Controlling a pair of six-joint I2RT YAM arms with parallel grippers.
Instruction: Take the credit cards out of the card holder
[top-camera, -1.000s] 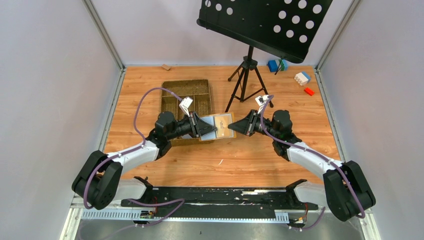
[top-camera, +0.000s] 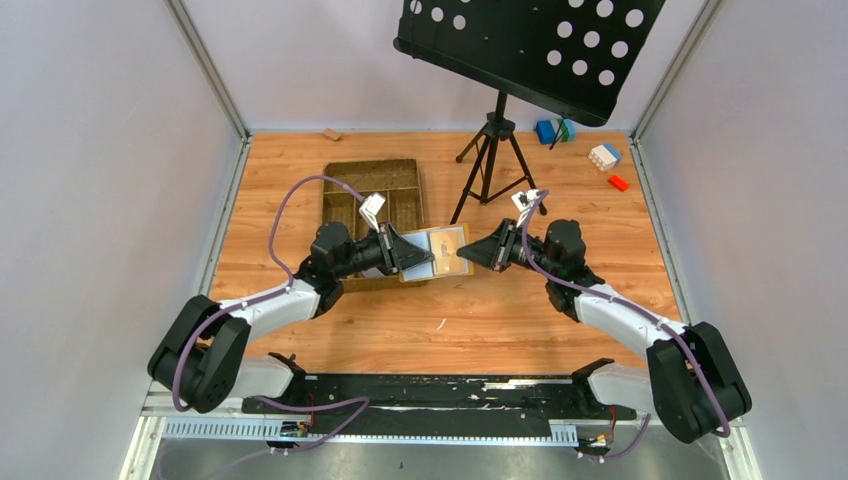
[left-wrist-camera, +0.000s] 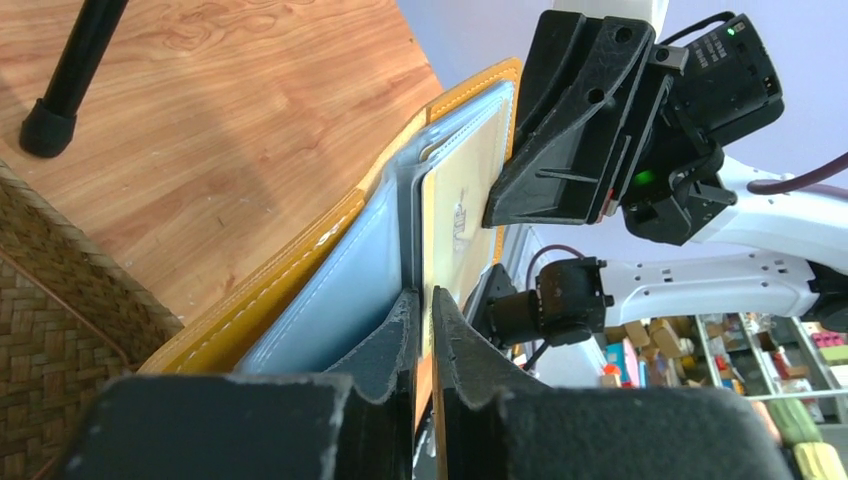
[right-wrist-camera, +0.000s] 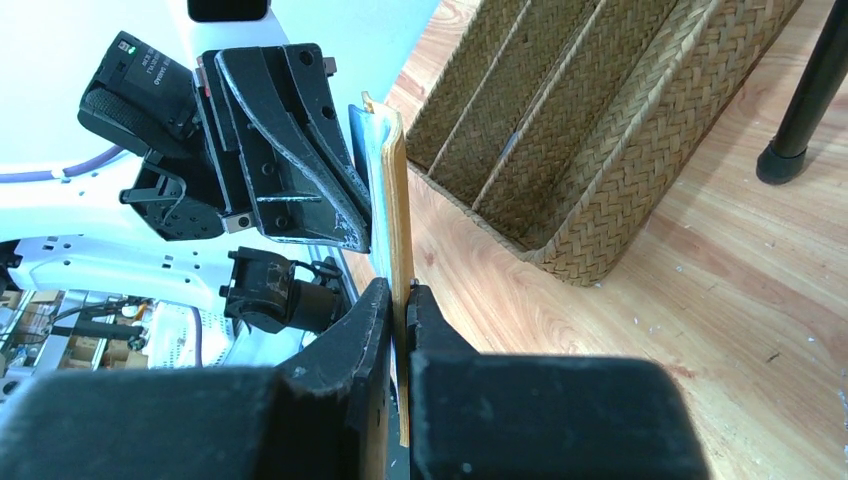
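Observation:
The card holder, pale blue inside with a tan stitched border, is held up between my two grippers. Set in its blue side is a cream card, whose edge runs down between the tips of my left gripper; the left fingers are shut on that edge. At the opposite end, my right gripper is shut on the border of the card holder, which stands edge-on in the right wrist view. How far the cream card reaches into its pocket is hidden. Any other cards cannot be made out.
Below and behind the left gripper lies a woven divided basket. A black music stand rises at the back. Toy blocks lie at the back right. The table in front is mostly clear.
The left arm's elbow has shifted very slightly to the right. The grippers and the card holder look the same as before.

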